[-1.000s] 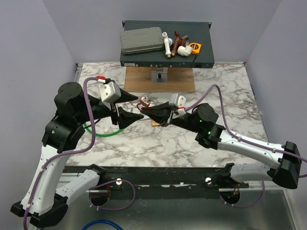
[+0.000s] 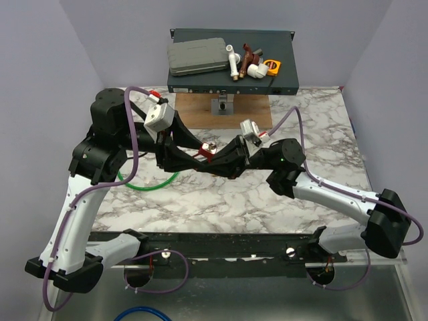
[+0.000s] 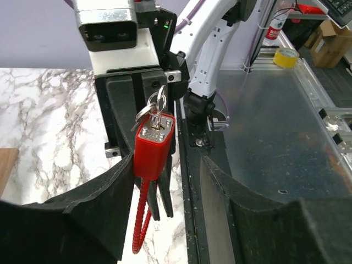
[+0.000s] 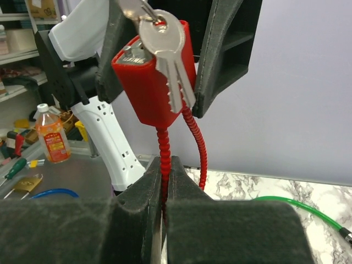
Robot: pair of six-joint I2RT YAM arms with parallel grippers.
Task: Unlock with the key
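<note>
A red lock body (image 3: pixel 149 152) with metal top and red braided cord (image 4: pixel 164 148) sits between my two grippers near the middle of the top view. A ring with keys (image 4: pixel 171 60) hangs at its top. My left gripper has its fingers either side of the lock body, with a gap on one side in the left wrist view; whether both touch is unclear. My right gripper is shut on the cord below the body, seen in the right wrist view.
A dark shelf (image 2: pixel 281 80) with a grey case (image 2: pixel 198 57) and fittings stands at the back over a wooden board (image 2: pixel 251 110). A green hose (image 2: pixel 147 187) lies at left on the marble table (image 2: pixel 321 134).
My left gripper has moved right and up to surround the red lock. The lock and my right gripper have shifted slightly toward the front.
</note>
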